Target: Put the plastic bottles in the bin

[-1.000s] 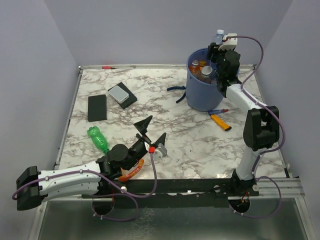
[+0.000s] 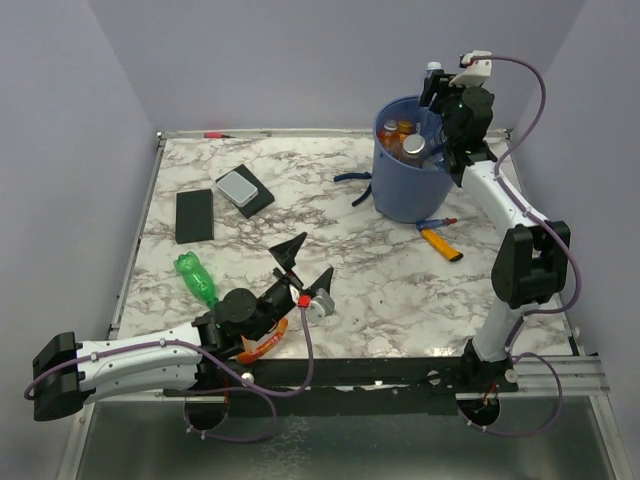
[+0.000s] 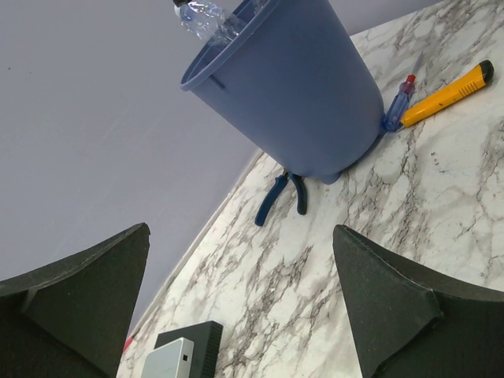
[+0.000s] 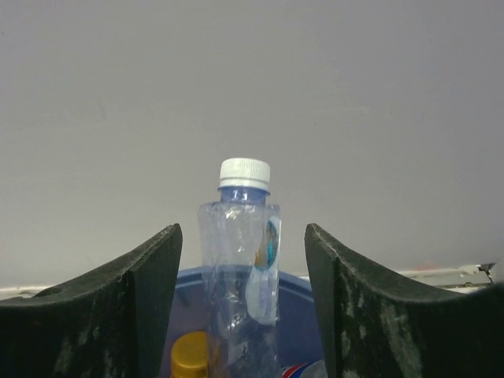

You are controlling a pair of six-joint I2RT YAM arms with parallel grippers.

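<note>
In the top view a blue bin (image 2: 405, 190) at the back right holds bottles and cans. A clear plastic bottle (image 4: 240, 236) with a white cap stands upright in it, top above the rim, between the open fingers of my right gripper (image 2: 434, 92). My left gripper (image 2: 302, 258) is open and empty over the table, lower middle. A green bottle (image 2: 197, 278) lies on the left of the table; an orange object (image 2: 262, 345) is partly hidden under the left arm.
Pliers (image 2: 356, 190), a screwdriver (image 2: 436, 222) and a yellow cutter (image 2: 440, 243) lie by the bin. Dark pads (image 2: 194, 215) and a silver object (image 2: 237, 188) lie at the back left. The centre of the table is clear.
My right gripper has risen and shifted slightly right; the bottle's top stands a little left of where it was a second ago. The left arm has not moved.
</note>
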